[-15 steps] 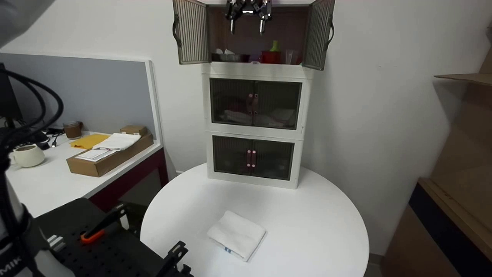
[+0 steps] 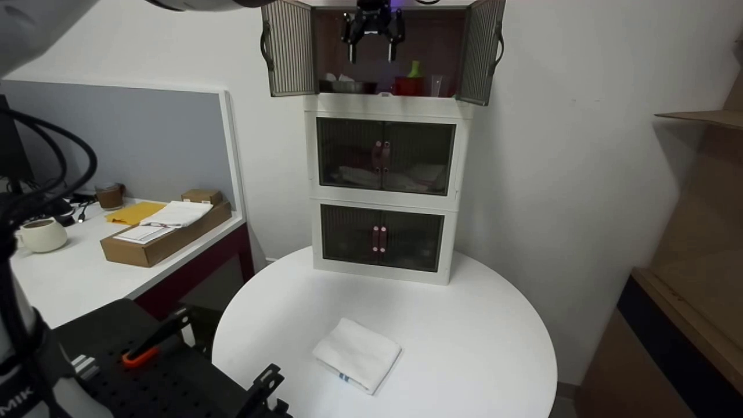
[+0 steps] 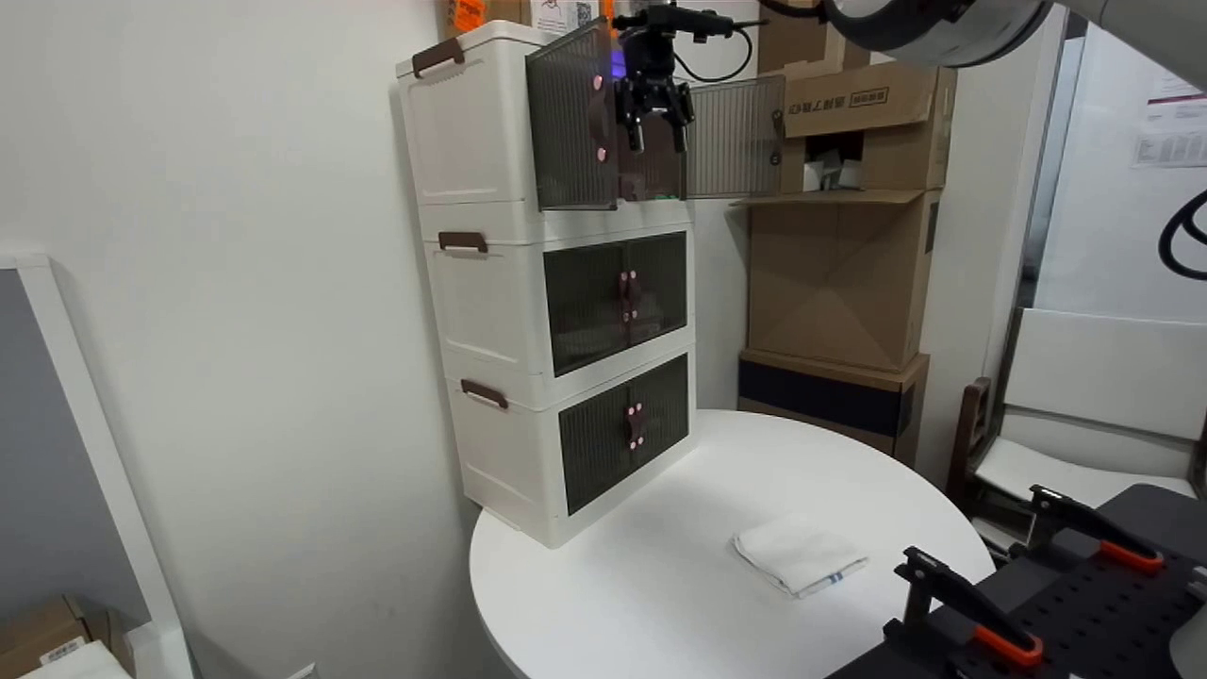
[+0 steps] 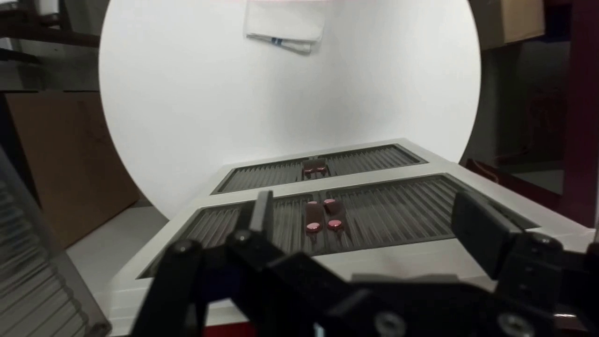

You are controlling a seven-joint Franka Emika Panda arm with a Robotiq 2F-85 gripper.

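Note:
My gripper [image 2: 372, 53] is open and empty, pointing down in front of the top cabinet compartment [image 2: 390, 43]. Both doors of that compartment are swung out, one at each side of the gripper. Inside stand a metal bowl [image 2: 348, 86], a red container [image 2: 408, 86] with something green in it, and a clear cup [image 2: 436, 85]. In the wrist view the fingers [image 4: 261, 212] are spread wide above the shut middle doors [image 4: 393, 213]. A folded white towel [image 2: 358, 354] with a blue mark lies far below on the round table [image 2: 480, 334].
The left open door [image 2: 291, 49] and right open door [image 2: 482, 50] flank the gripper closely. The bottom compartment doors [image 2: 381, 237] are shut. Cardboard boxes [image 3: 832, 277] rise behind the table. Clamps [image 3: 973, 605] sit on the black base. Much of the table is bare.
My gripper sits a little lower in exterior view 1, and more of its wrist shows. The towel, doors and compartment contents look unmoved.

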